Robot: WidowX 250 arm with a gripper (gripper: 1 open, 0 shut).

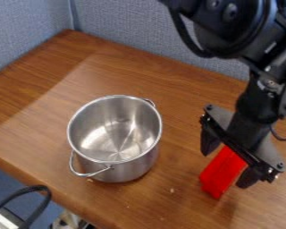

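A red block (217, 177) lies on the wooden table at the lower right. My black gripper (236, 143) stands open over it, fingers down on either side of its middle and upper part, which they partly hide. Whether they touch it I cannot tell. A steel pot (113, 134) with wire handles stands to the left.
The wooden table (97, 67) is clear behind and left of the pot, up to a grey wall (21, 22). Dark cables (32, 201) lie at the lower left corner.
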